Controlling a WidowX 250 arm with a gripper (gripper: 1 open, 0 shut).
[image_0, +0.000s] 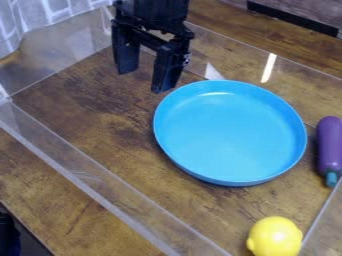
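My black gripper (146, 62) hangs at the top middle of the camera view, fingers pointing down and spread open with nothing visible between them. It is over bare wooden table (74, 115), just above and left of a round blue tray or plate (229, 133). A purple eggplant-like object (330, 145) with a teal tip lies at the right edge, beside the plate. A yellow round object, perhaps a lemon (274, 236), rests at the bottom right.
Clear plastic walls border the work area along the left and back. The left and middle of the table are empty. The blue plate itself is empty.
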